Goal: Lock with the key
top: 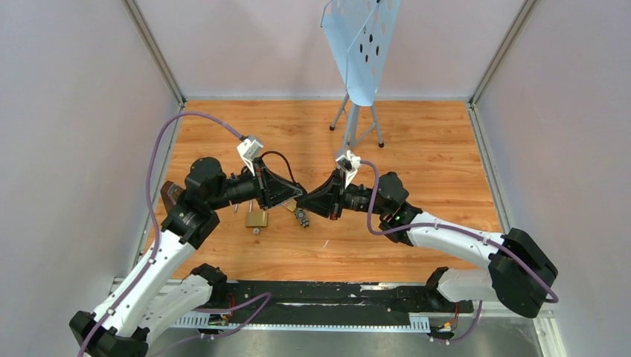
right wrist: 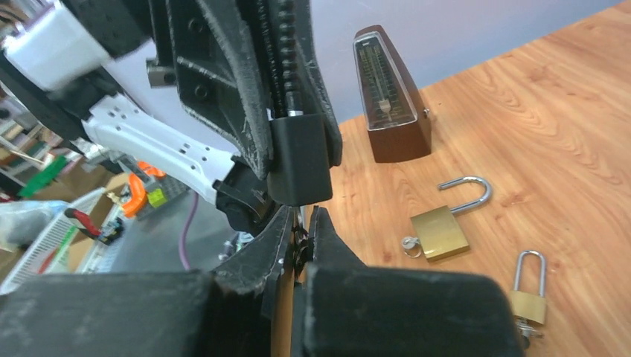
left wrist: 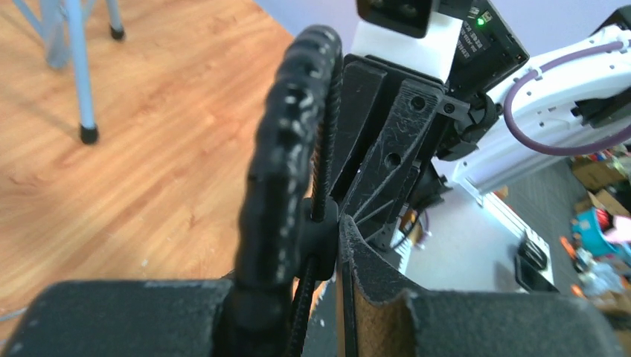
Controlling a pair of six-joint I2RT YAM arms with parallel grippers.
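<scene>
A black bicycle-type lock with a ribbed cable and dark body is between the two grippers, raised above the table. My left gripper is at the lock; whether its fingers close on it is unclear. My right gripper faces it from the right, shut on a small metal key whose shank points up into the lock body's underside. How deep the key sits cannot be seen.
On the table stand a brass padlock with open shackle, a smaller padlock and a wooden metronome. A light blue stand is at the back. The table's right half is mostly clear.
</scene>
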